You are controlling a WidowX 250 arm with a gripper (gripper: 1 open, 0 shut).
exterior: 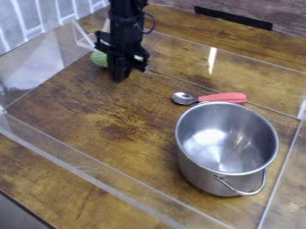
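Observation:
The black gripper (120, 68) is lowered at the upper left, over a light green textured object (100, 57) that it mostly hides; its fingers look shut, and whether anything is between them cannot be seen clearly. A steel pot (225, 143) with a wire handle stands at the right. Behind the pot lies a spoon (217, 97) with a red handle.
Clear plastic walls (38, 141) edge the wooden work surface (96, 125). The middle and front left of the surface are clear. A grey brick-patterned wall with white lines stands beyond the upper left corner.

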